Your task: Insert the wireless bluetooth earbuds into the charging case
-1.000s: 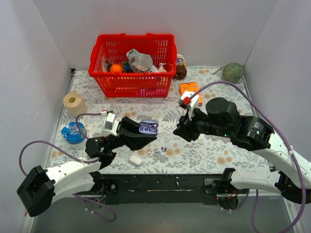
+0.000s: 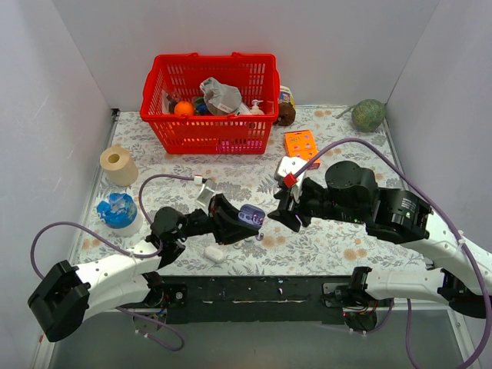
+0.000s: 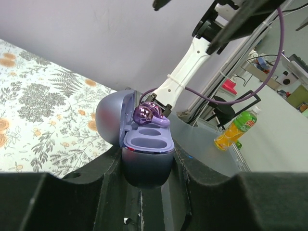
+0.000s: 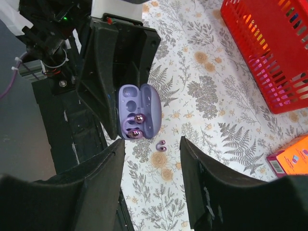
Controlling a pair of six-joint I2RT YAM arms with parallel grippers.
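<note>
My left gripper is shut on a lavender charging case, held upright with its lid open. A shiny purple earbud sits in it, with wells visible beside it; in the right wrist view purple pieces show at one end of the case. Another small purple earbud appears on the floral surface beyond the case. My right gripper stands open just right of the case, its fingertips pointing toward it, nothing between them.
A red basket stands at the back, an orange box to its right. A paper roll and blue-topped container are at the left. A small white item lies near the front edge.
My left gripper has moved right with the case and tilted it. The right gripper has shifted slightly left and down in the top view, so the two are closer.
</note>
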